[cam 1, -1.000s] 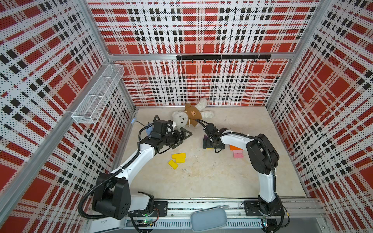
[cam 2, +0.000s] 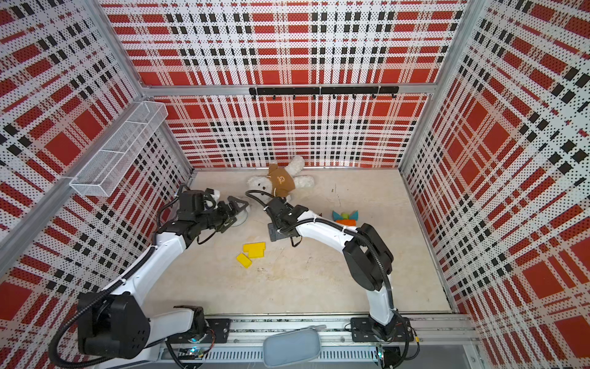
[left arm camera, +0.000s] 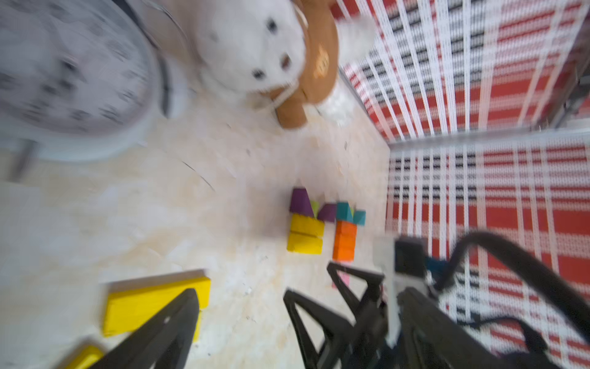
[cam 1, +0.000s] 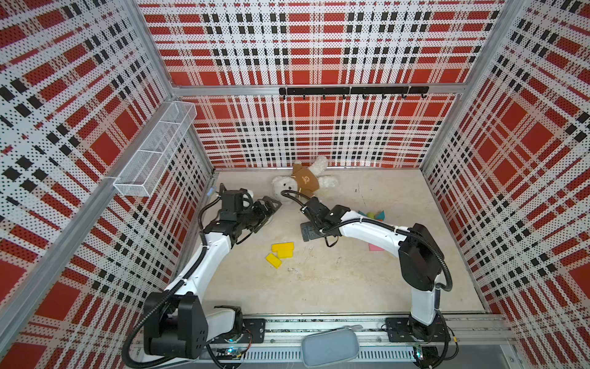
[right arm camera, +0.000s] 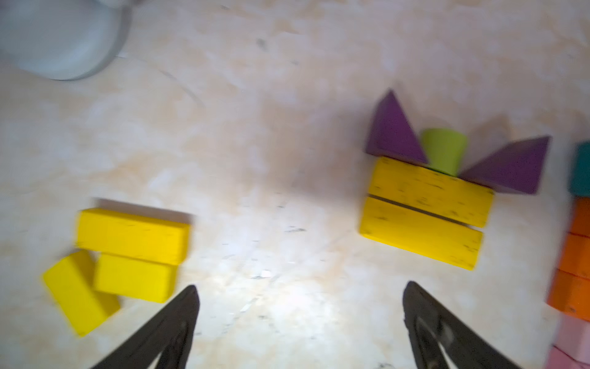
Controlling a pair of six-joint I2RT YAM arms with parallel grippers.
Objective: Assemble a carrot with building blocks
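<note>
In the right wrist view, two yellow bars [right arm camera: 421,212] lie side by side, with two purple wedges [right arm camera: 393,129] and a green cylinder [right arm camera: 443,147] along their upper edge. To their right is a row of orange blocks [right arm camera: 577,246], with teal above and pink below. Three loose yellow blocks [right arm camera: 132,233] lie to the left. My right gripper is open above the table between the groups, empty. My left gripper [cam 1: 269,212] is open and empty near the clock, over the table's left side.
A teddy bear [cam 1: 305,178] lies at the back, beside a white alarm clock [left arm camera: 61,80]. A wire basket [cam 1: 153,150] hangs on the left wall. The front middle of the table is clear.
My right gripper has moved left, away from the purple and yellow group, uncovering more blocks. My left arm has shifted a little to the left.
</note>
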